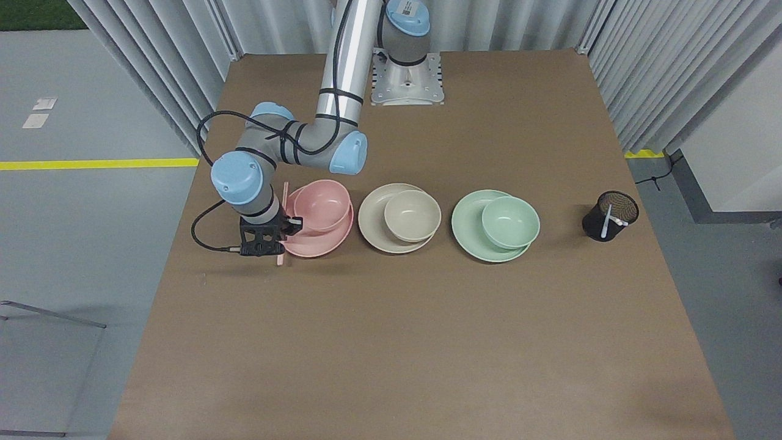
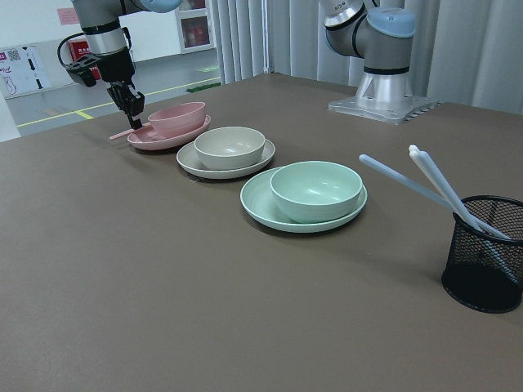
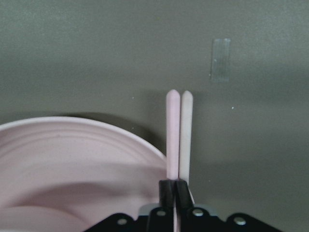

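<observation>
In the wrist view, a pink chopstick point(image 3: 173, 130) and a paler stick point(image 3: 186, 133) lie side by side along the rim of the pink plate point(image 3: 72, 159). The gripper is over their near part, its black fingers close together; whether they grip the sticks is unclear. In the front view the gripper point(image 1: 280, 249) is at the left of the pink plate point(image 1: 321, 242), which holds a pink bowl point(image 1: 322, 201).
To the right are a cream bowl point(image 1: 412, 215) on a plate and a green bowl point(image 1: 511, 220) on a plate, then a black mesh cup point(image 1: 594, 223) with white sticks. The table's front half is clear.
</observation>
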